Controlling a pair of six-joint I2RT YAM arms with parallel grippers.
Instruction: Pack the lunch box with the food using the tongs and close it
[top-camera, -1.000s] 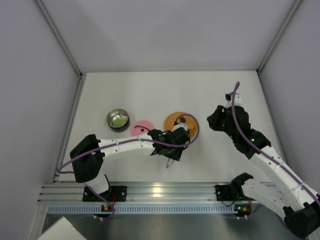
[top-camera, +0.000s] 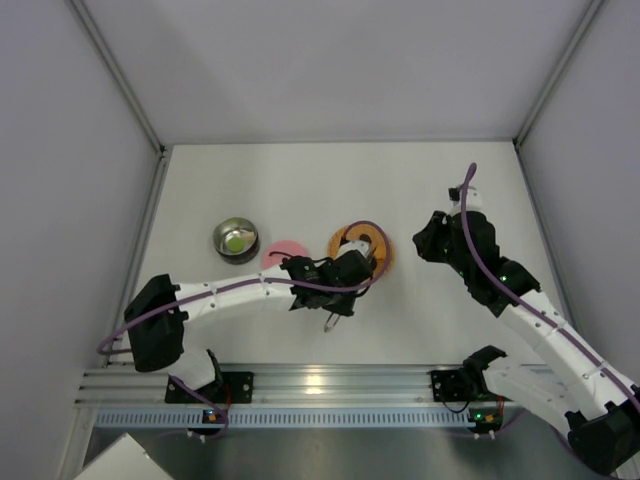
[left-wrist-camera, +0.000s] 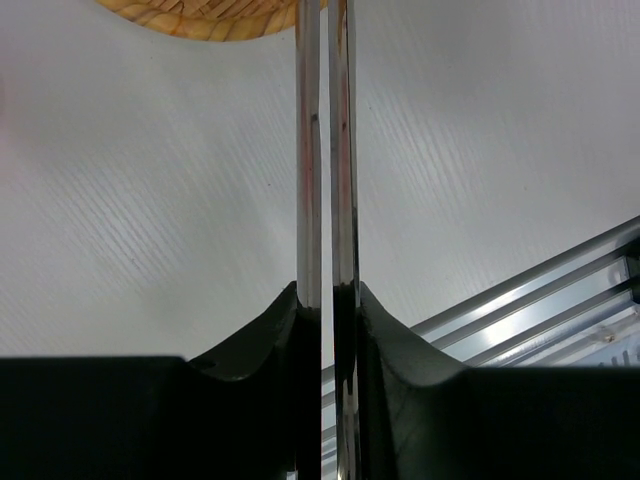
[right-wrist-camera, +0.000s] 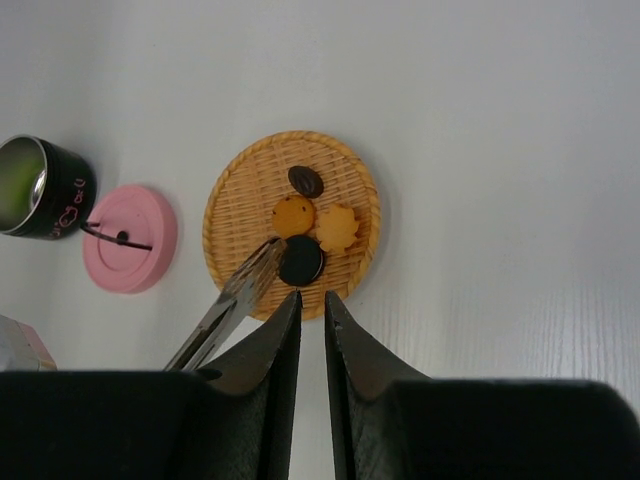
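Observation:
Round and black, a food piece (right-wrist-camera: 303, 258) lies on the round woven tray (right-wrist-camera: 235, 195) in the right wrist view. My left gripper has long metal fork fingers, drawn together with nothing between them, and their tips are just left of the black piece. In the left wrist view these fingers (left-wrist-camera: 310, 200) run nearly parallel, and the tips leave the top edge. Away to the right in the top view, my right gripper (top-camera: 422, 242) hangs empty. A narrow gap parts its black fingers (right-wrist-camera: 285, 350) in its own view.
Also on the tray are a dark oval piece (right-wrist-camera: 305, 181), an orange disc (right-wrist-camera: 293, 216) and a yellow flower-shaped piece (right-wrist-camera: 337, 229). Left of it are a pink lid (right-wrist-camera: 125, 262) with a dark handle and a dark pot (top-camera: 236, 240) holding something green. The table's right side is bare.
My left gripper has shifted left. The black piece stays on the tray. The right arm is about still.

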